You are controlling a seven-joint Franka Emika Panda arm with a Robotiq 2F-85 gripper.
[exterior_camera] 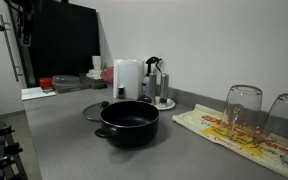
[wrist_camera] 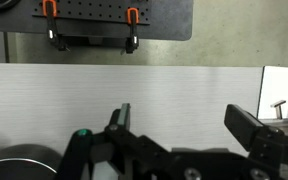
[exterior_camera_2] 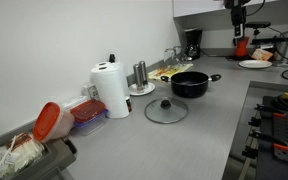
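Note:
My gripper stands open in the wrist view, its dark fingers spread wide with bare table between them. In exterior view 1 it hangs high at the upper left; in exterior view 2 the gripper (exterior_camera_2: 241,36) is high at the right, well above the tabletop. A black two-handled pot (exterior_camera: 130,124) rests on the grey table, apart from the gripper. Part of the pot (wrist_camera: 22,160) shows at the lower left of the wrist view. The glass lid (exterior_camera_2: 166,111) with a black knob lies flat beside the pot.
Two upside-down glass jars (exterior_camera: 242,108) stand on a patterned cloth (exterior_camera: 209,124) along the wall. A paper towel roll (exterior_camera_2: 109,88), metal shakers (exterior_camera_2: 140,75) and plastic containers (exterior_camera_2: 54,122) line the back. The tabletop (exterior_camera: 174,155) before the pot is clear.

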